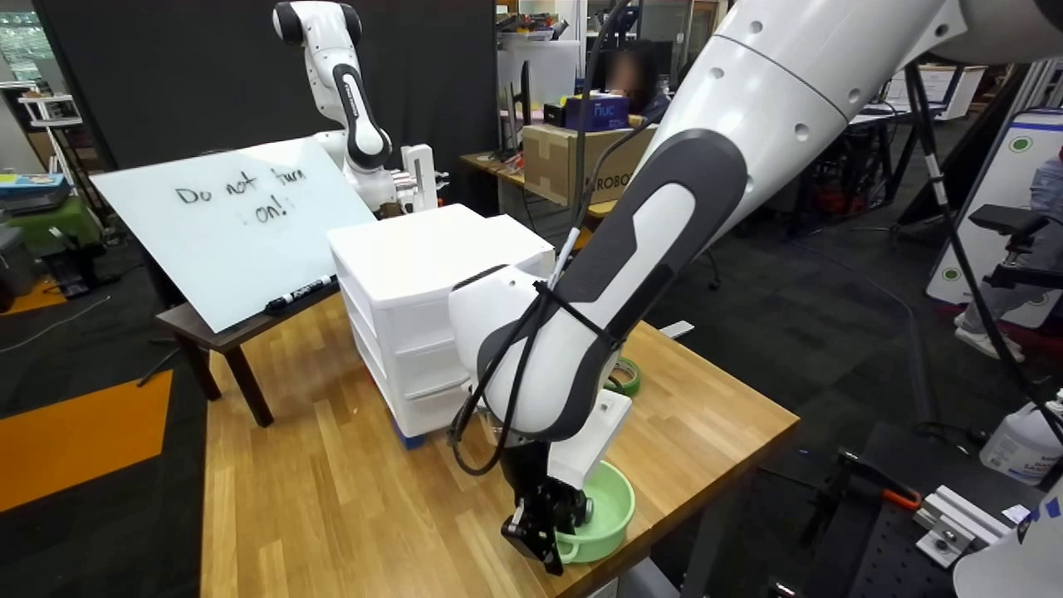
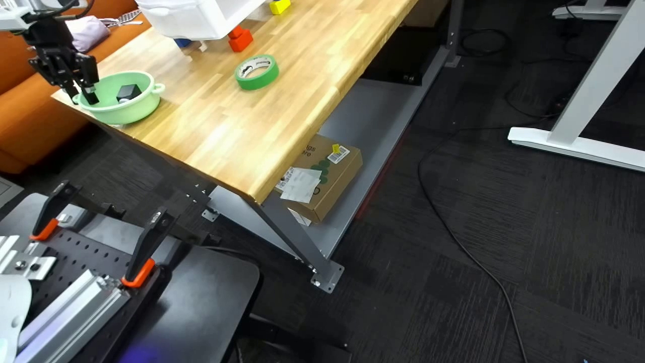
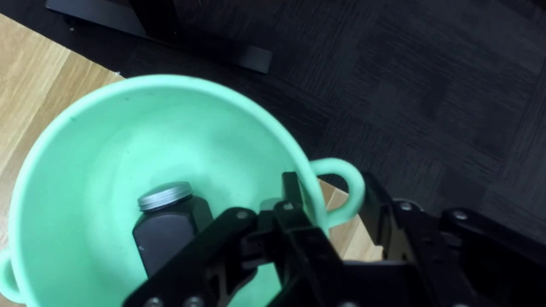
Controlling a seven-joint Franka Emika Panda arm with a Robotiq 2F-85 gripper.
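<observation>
A light green bowl [image 3: 153, 123] with two loop handles sits at the table's edge. My gripper is shut on its side, one finger [image 3: 291, 189] inside the rim and the other beyond the loop handle [image 3: 353, 192]. Inside the bowl lies a dark bottle [image 3: 166, 235] with a silvery cap, on its side and apart from the fingertips. From exterior view 2, the gripper [image 2: 84, 96] reaches down over the bowl's left side, and the bottle [image 2: 128, 93] shows within. The arm hides part of the bowl [image 1: 609, 498] in exterior view 1.
A white drawer unit [image 1: 399, 289] stands behind the arm. Green tape [image 2: 257, 72], a red block [image 2: 240, 39] and a yellow block [image 2: 279, 6] are on the table [image 2: 242, 145]. Its middle front is clear; beyond the edge is floor.
</observation>
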